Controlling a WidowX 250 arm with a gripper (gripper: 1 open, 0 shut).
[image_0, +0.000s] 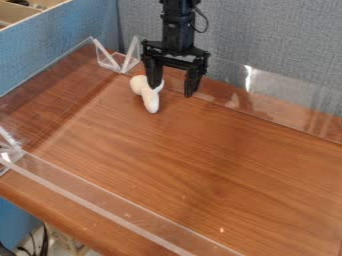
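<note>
My black gripper (174, 78) hangs from the top at the back middle of the wooden tray, its fingers spread open and pointing down. A white soft-looking object (148, 94), elongated with a rounded top, lies on the wood just left of and below the fingers, very near or at the left finger. Whether the two touch I cannot tell.
The wooden floor (201, 175) is clear across the front and right, bounded by clear plastic walls. A clear angled piece (114, 60) stands at the back left corner. Grey and blue padded walls surround it, with cables at the lower left.
</note>
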